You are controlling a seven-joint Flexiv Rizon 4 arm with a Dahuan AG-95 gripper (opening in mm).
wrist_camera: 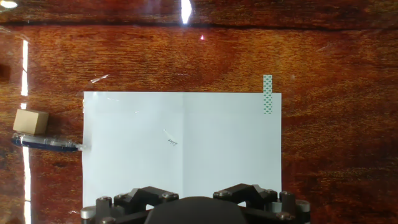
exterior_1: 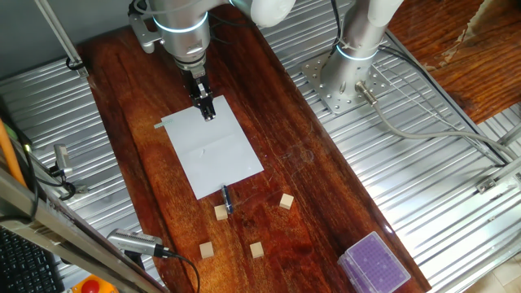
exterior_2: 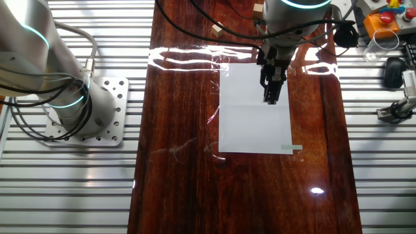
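A sheet of white paper (exterior_1: 213, 148) lies flat on the dark wooden table, with a strip of green-patterned tape (wrist_camera: 267, 94) at one edge. A few small dark marks (wrist_camera: 172, 142) show on the paper. My gripper (exterior_1: 209, 116) hangs above the sheet, fingers pointing down. In the wrist view a gap stands between its fingers, with nothing in it. A dark blue pen (exterior_1: 227, 199) lies at the paper's opposite edge, close beside a small wooden block (exterior_1: 221, 212).
More wooden blocks (exterior_1: 286, 201) are scattered beyond the pen. A purple box (exterior_1: 377, 264) stands at the table's far corner. Cables (exterior_2: 214, 40) hang by the arm. My arm's metal base (exterior_1: 342, 81) is mounted beside the table. Much bare wood surrounds the paper.
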